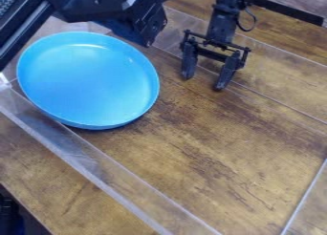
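The black gripper (206,71) hangs low over the wooden floor at the upper middle, right of a large blue round tray (87,81). Its two fingers are spread apart and open, with nothing visible between them. A dark arm link reaches across the top left, above the tray, hiding part of the background.
Clear plastic strips (96,186) border the work area along the lower left and the right. The wooden floor (224,153) is free across the middle and lower right. A grey edge runs along the top right.
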